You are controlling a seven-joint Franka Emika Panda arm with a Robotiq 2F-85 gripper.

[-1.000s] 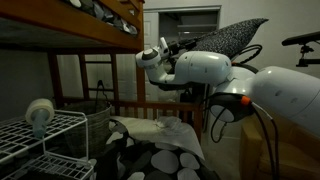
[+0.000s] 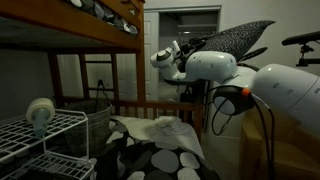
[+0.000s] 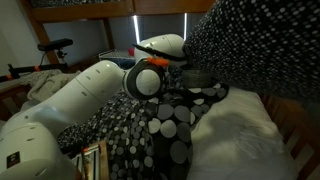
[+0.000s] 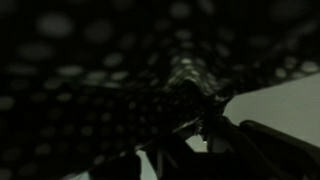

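A dark cloth with pale dots [image 2: 236, 40] hangs in the air at the upper right in exterior view 1, held up at its left end. My gripper [image 2: 184, 46] is up at that end, shut on the cloth. In the wrist view the dotted cloth [image 4: 100, 95] fills most of the picture, its folds drawn together toward my gripper. The picture is dark, and the fingertips are largely hidden by fabric. Across the upper right of exterior view 2, the raised cloth [image 3: 270, 45] spreads over the bed and hides the gripper.
White bedding [image 3: 235, 140] and a dotted dark cover [image 2: 150, 158] lie on the lower bunk. The upper bunk's wooden rail [image 2: 80, 25] is left of the arm. A wire rack [image 2: 55, 135] with a roll [image 2: 40, 110] stands front left, an armchair [image 2: 290, 150] at right.
My arm's wrist has shifted to the right in exterior view 1, with the cloth still held up. The bedding below looks unchanged.
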